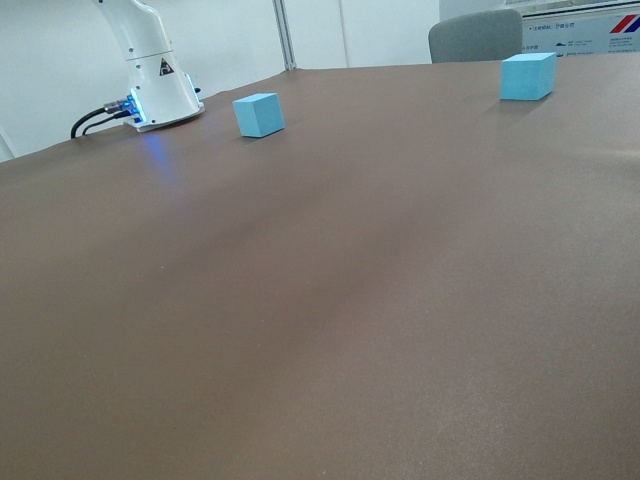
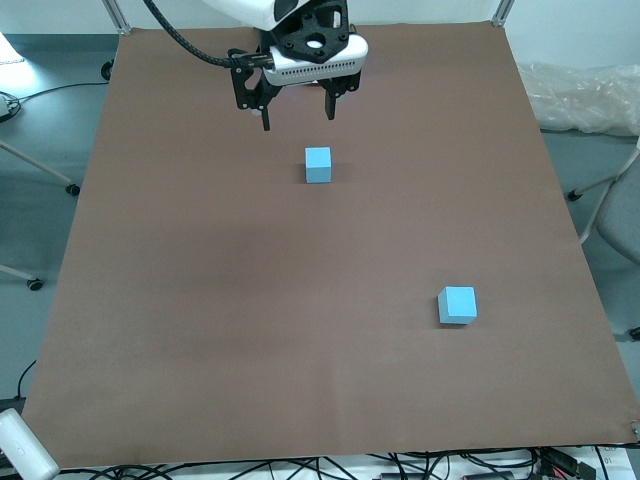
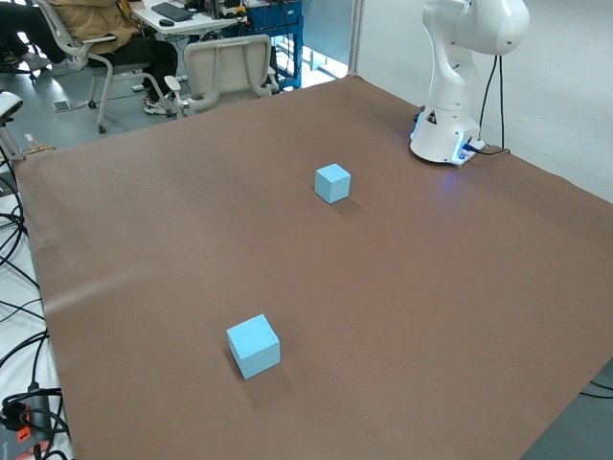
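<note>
In the left view, the black gripper (image 2: 298,115) hangs open at the top of the brown table (image 2: 250,370), with nothing seen between its fingers. Below it sits one light blue cube (image 2: 318,165); a second blue cube (image 2: 457,306) lies lower right. The top view shows both cubes (image 1: 259,115) (image 1: 527,77) on the table, with the robot base (image 1: 165,95) behind. In the right view, a cube (image 3: 331,183) is near the robot base and another cube (image 3: 253,347) is nearer the camera. The gripper is out of both these views.
Cables and devices (image 3: 34,422) run along one table edge. Chairs (image 3: 225,72) and a seated person are off the table. A white cylinder (image 2: 25,445) stands at the lower left of the left view. The tabletop is otherwise clear.
</note>
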